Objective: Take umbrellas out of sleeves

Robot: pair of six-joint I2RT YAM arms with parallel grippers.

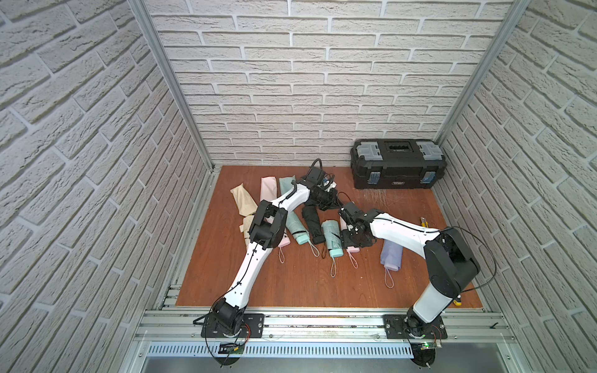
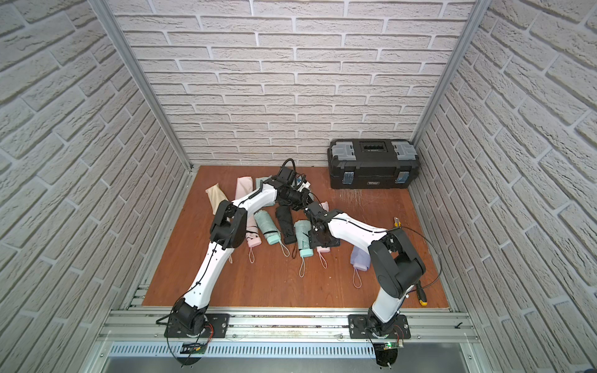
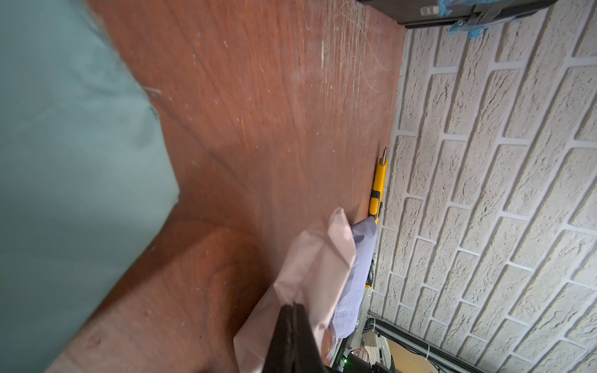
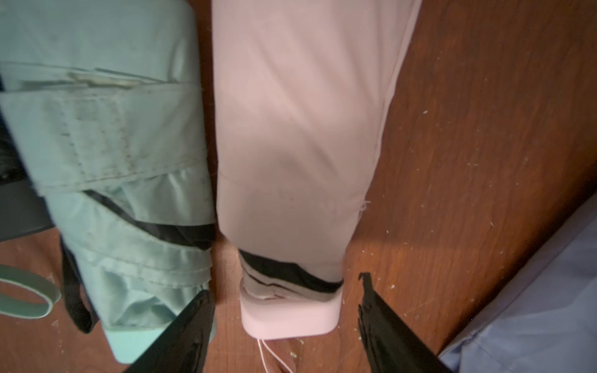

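Several sleeved umbrellas lie in a row on the table. In the right wrist view my open right gripper hovers over the lower end of a pink umbrella (image 4: 297,136), its fingers either side of the pale cap (image 4: 289,317). A mint umbrella (image 4: 118,143) lies just to the left. My left gripper is shut near the back of the row, with nothing visible between its fingers; pink cloth shows beyond it. A black umbrella (image 2: 285,227) lies left of the mint one.
A black toolbox (image 1: 398,164) stands at back right. A blue umbrella (image 1: 390,255) and a yellow knife (image 3: 377,189) lie on the right. The table's front strip is clear.
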